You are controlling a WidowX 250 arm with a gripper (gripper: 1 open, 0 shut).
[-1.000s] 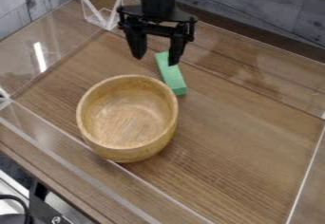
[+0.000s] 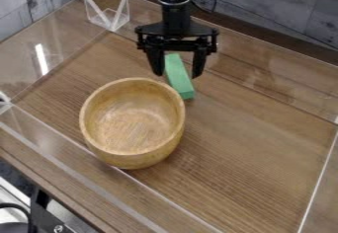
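My black gripper (image 2: 177,47) hangs at the top middle, open, its fingers spread above a green block (image 2: 181,79). The block lies lengthwise on the wooden tabletop, its far end partly under the gripper. A large round wooden bowl (image 2: 132,143) sits just in front of the block, lower left of it.
The tabletop (image 2: 251,158) is clear to the right and front. A translucent white object (image 2: 19,20) stands at the upper left edge. A dark cable shows at the lower left corner.
The gripper has shifted slightly right and turned, now more over the far end of the green block. The block and bowl have not visibly moved.
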